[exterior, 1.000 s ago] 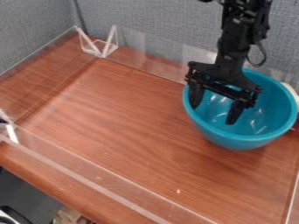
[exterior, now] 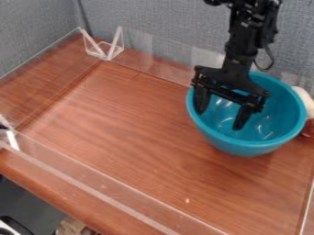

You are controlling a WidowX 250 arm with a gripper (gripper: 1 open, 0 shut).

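Note:
A large turquoise bowl (exterior: 245, 142) sits at the right side of the wooden tray floor. My black gripper (exterior: 223, 108) reaches down into it from above, its two fingers spread apart over the bowl's interior, near its left and middle. I cannot make out anything held between the fingers. The bowl's bottom is partly hidden behind the gripper.
A clear plastic bracket (exterior: 103, 46) stands in the back left corner. Clear plastic edges run along the tray's sides. The left and front of the wooden floor are clear. A pale object (exterior: 307, 103) is partly visible behind the bowl at right.

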